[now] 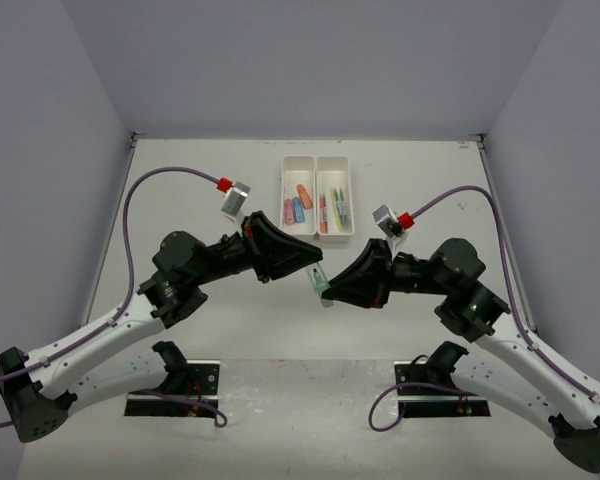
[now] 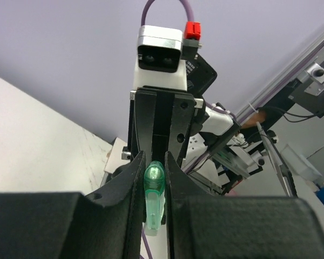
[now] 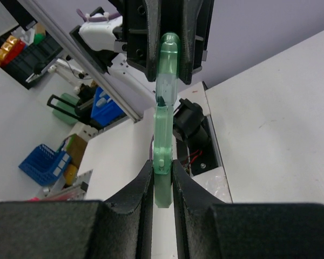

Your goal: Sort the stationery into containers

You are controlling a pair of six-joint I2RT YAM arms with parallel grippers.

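A slim, translucent green stationery piece (image 1: 321,285) hangs above the table in front of the boxes, bridging the two grippers. My left gripper (image 1: 313,258) is shut on its far end, which shows between the dark fingertips in the left wrist view. On the near end my right gripper (image 1: 331,293) is shut as well; in the right wrist view the green body (image 3: 163,129) runs from the left fingers down between my right ones. Two white boxes stand side by side: the left box (image 1: 298,162) holds orange, pink and blue pieces, the right box (image 1: 333,162) several pens.
Bare white table (image 1: 420,180) lies on both sides of the boxes. Grey walls (image 1: 310,70) enclose the back and sides. A purple cable (image 1: 130,230) loops from each arm.
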